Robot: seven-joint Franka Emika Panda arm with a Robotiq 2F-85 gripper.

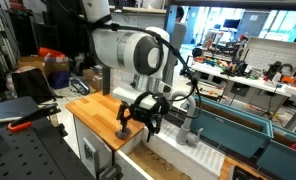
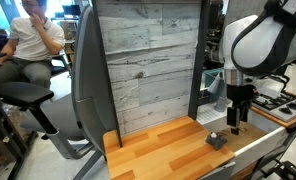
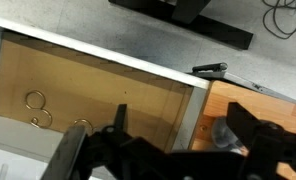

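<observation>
My gripper [image 1: 138, 122] hangs low over the open white drawer [image 1: 169, 172] and the edge of the wooden top, fingers apart. Its gap appears empty. In exterior view 2 the gripper [image 2: 250, 112] is to the right of a small grey object [image 2: 216, 141] on the wooden top [image 2: 153, 152]. The wrist view shows that object [image 3: 225, 133] partly behind the right finger; its exact kind is unclear. Inside the drawer, a few small ring- or hook-like pieces [image 3: 36, 100] lie on the brown bottom.
A grey faucet [image 1: 191, 118] rises from the white surface behind the drawer. Blue bins [image 1: 233, 133] stand to its right. Light wooden panels [image 2: 153, 85] stand behind the wooden top. A person [image 2: 33, 35] sits at the far left.
</observation>
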